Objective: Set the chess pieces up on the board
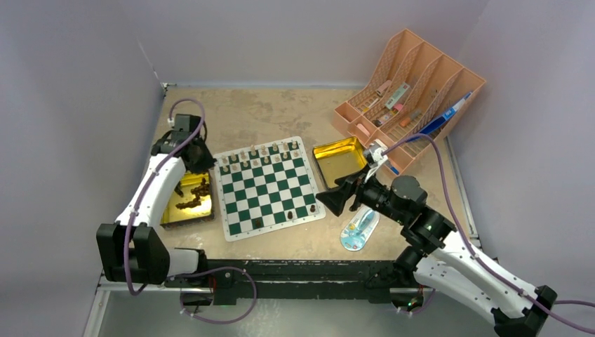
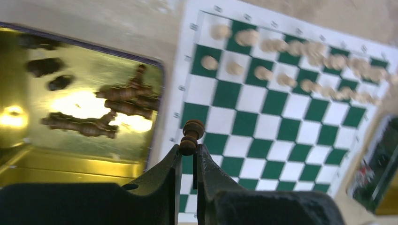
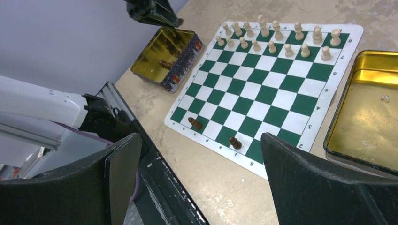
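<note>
My left gripper is shut on a brown chess piece (image 2: 193, 127), held at its fingertips above the left edge of the green-and-white board (image 1: 270, 188). White pieces (image 3: 275, 30) fill two rows along the board's far side. On the near side stand a few dark pieces, among them one dark piece (image 3: 235, 142) and another (image 3: 195, 123). More brown pieces (image 2: 126, 96) lie tumbled in the left gold tray (image 1: 188, 220). Beside the board's near right corner, my right gripper (image 1: 337, 201) is open, its fingers (image 3: 300, 178) wide apart with nothing between them.
An empty-looking gold tray (image 1: 339, 160) stands right of the board. Behind it is a pink divided organizer (image 1: 414, 84) holding small items. A blister pack (image 1: 360, 228) lies near the front edge. Bare table shows behind the board.
</note>
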